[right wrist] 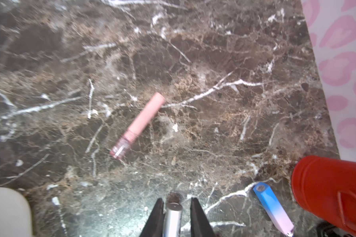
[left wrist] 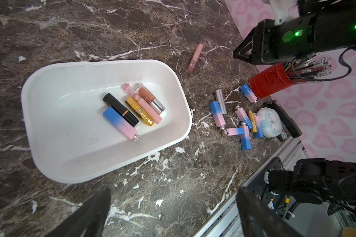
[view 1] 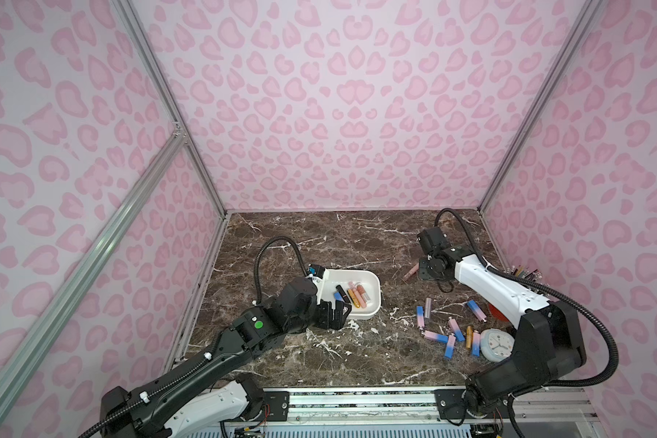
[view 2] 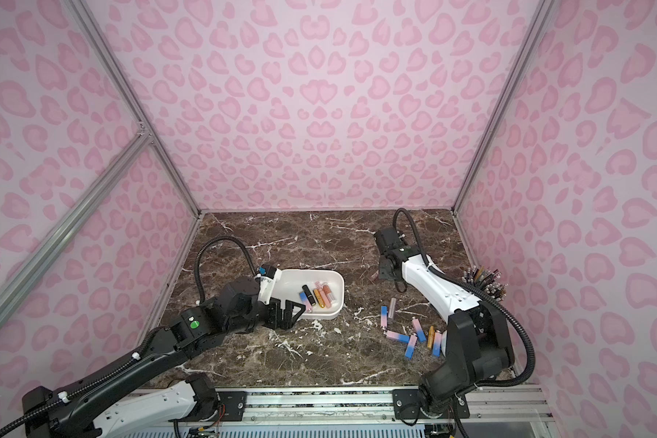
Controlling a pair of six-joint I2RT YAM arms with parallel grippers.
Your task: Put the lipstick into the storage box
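The white storage box (left wrist: 67,118) holds several lipsticks (left wrist: 114,110). A pink lipstick (right wrist: 138,122) lies outside it, right of its back corner, below and ahead of my right gripper. That gripper is raised and part open; a silver lipstick (right wrist: 172,221) shows on the table between its fingers in the right wrist view, apparently below them. My left gripper (view 1: 335,314) hangs by the box's near left part, open, its fingers blurred in the left wrist view.
More lipsticks (left wrist: 245,138) lie at the right front beside a clock (left wrist: 269,122) and a red pen holder (left wrist: 267,81). The back and left of the tabletop (view 1: 270,226) are clear.
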